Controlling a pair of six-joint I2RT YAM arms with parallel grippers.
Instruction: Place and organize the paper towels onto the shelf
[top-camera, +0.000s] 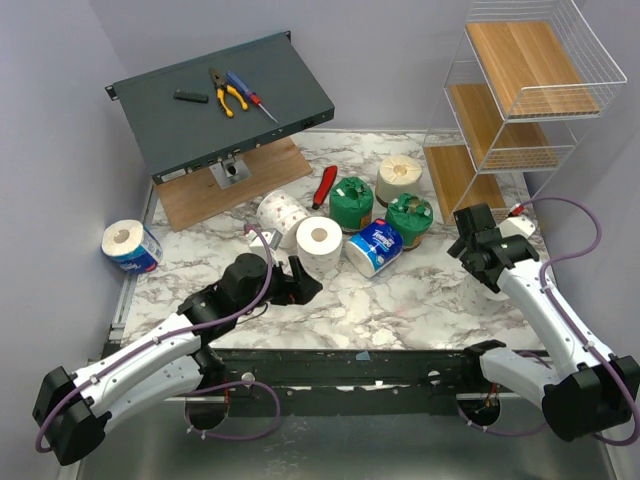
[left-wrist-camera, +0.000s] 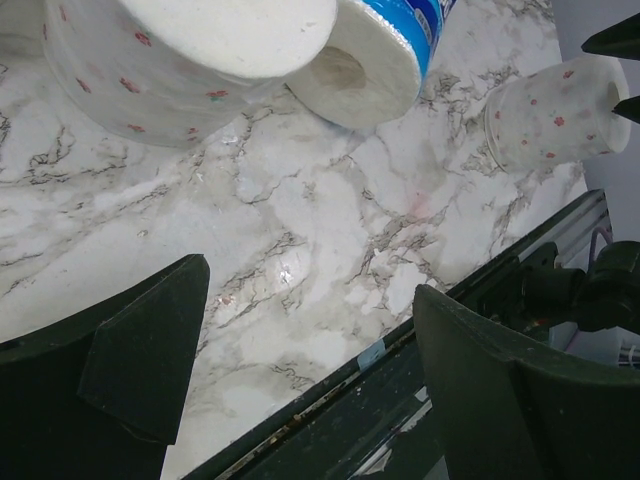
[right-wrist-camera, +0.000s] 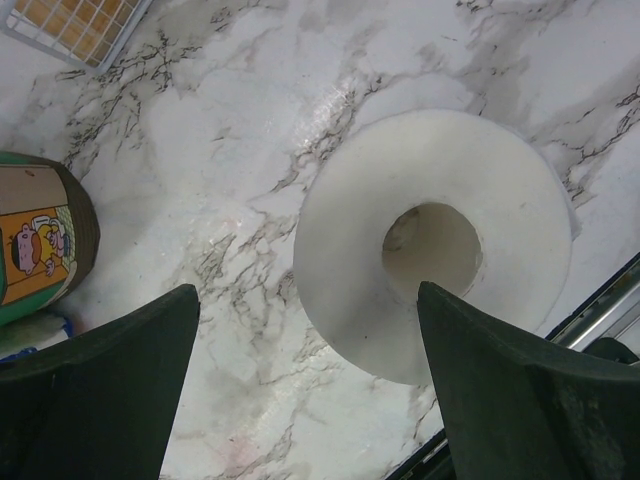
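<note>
Over the right side of the table my right gripper is open, nothing between its fingers. An upright white roll stands below it, off toward one finger in the right wrist view; the arm hides most of it from above. My left gripper is part open and empty over bare marble. Close to it are an upright white roll, a blue-wrapped roll lying on its side and a speckled roll. Two green rolls and a cream roll stand behind. The three-tier shelf has empty wooden boards.
Another blue-wrapped roll stands at the far left. A red-handled item lies near the back. Pliers and a screwdriver rest on a dark raised panel. The marble at front centre is clear.
</note>
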